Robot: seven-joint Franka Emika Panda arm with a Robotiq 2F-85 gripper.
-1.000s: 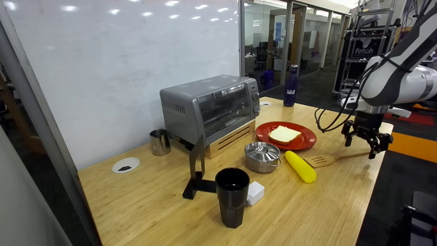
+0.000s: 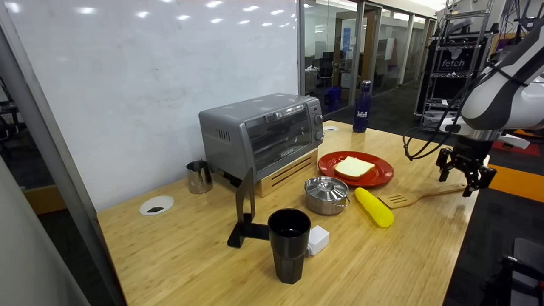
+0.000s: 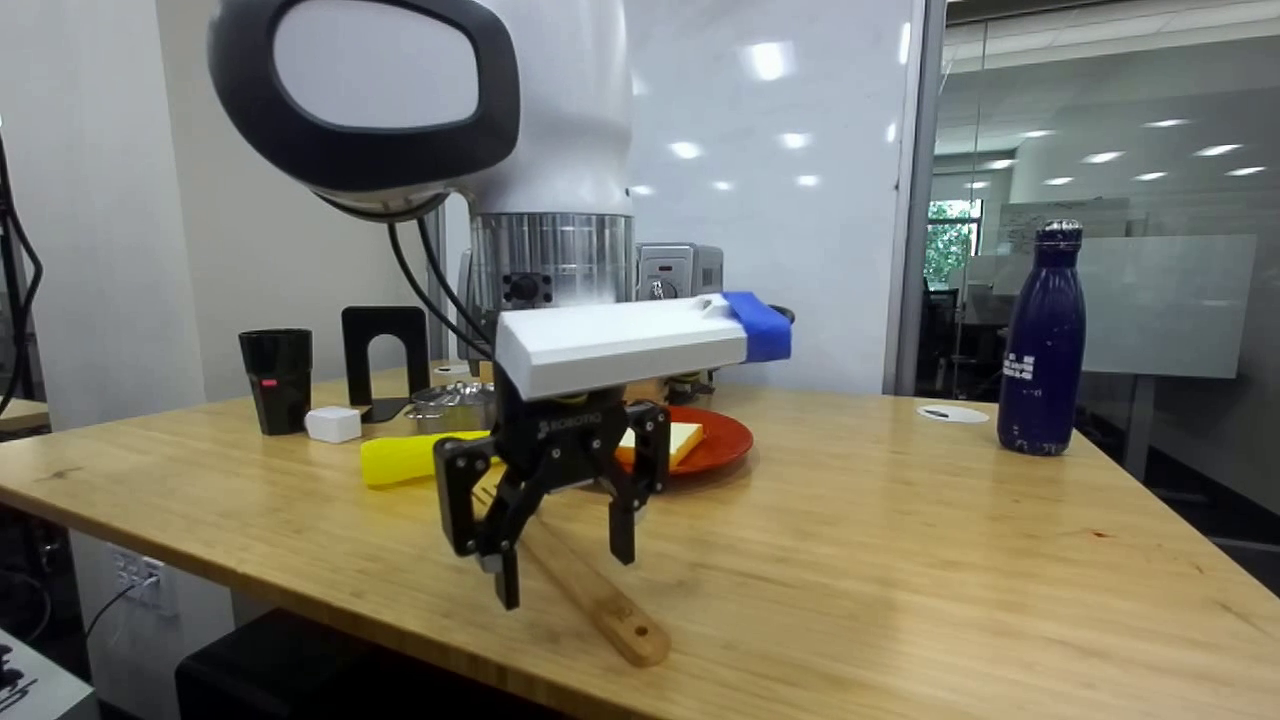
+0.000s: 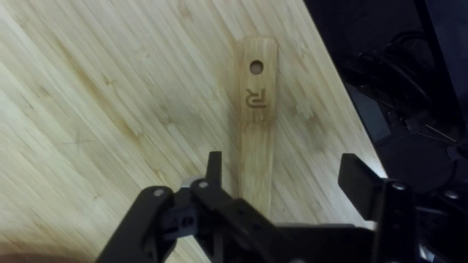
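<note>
A wooden slotted spatula (image 2: 405,198) lies flat on the table, its handle pointing toward the near edge. Above that handle hangs my gripper (image 2: 454,184), fingers pointing down and apart. In the wrist view the handle (image 4: 256,153), with a round hole near its end, runs between the fingers of the gripper, closer to the left one. Nothing is gripped. From exterior view 2, the gripper (image 3: 565,566) straddles the handle (image 3: 600,604) from above; whether the fingertips reach down to its level is hard to tell.
A yellow oblong item (image 2: 375,207) lies beside the spatula's head. Behind are a red plate (image 2: 383,176) with bread (image 2: 353,166), a lidded pot (image 2: 326,195) and a toaster oven (image 2: 260,135). A blue bottle (image 3: 1041,342) stands far right. The table edge runs close by the gripper.
The arm and gripper have shifted right in exterior view 1, along the handle toward its free end. The spatula and the other objects have stayed in place.
</note>
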